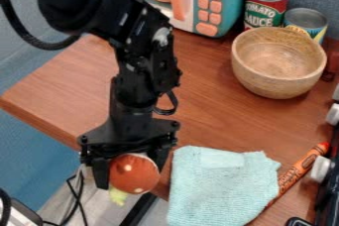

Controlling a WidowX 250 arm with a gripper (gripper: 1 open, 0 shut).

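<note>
My black gripper (130, 151) reaches down at the front-left edge of the wooden table, its fingers around a round orange-red object (134, 173), which looks like a toy mushroom with white spots. Something pale yellow-green shows just below that object. A light blue cloth (219, 190) lies to the right of the gripper.
A wooden bowl (277, 76) sits at the back right, with cans (265, 4) behind it and a toy microwave (201, 2) at the back. An orange stick-like item (299, 173) and dark objects line the right edge. The table's left part is clear.
</note>
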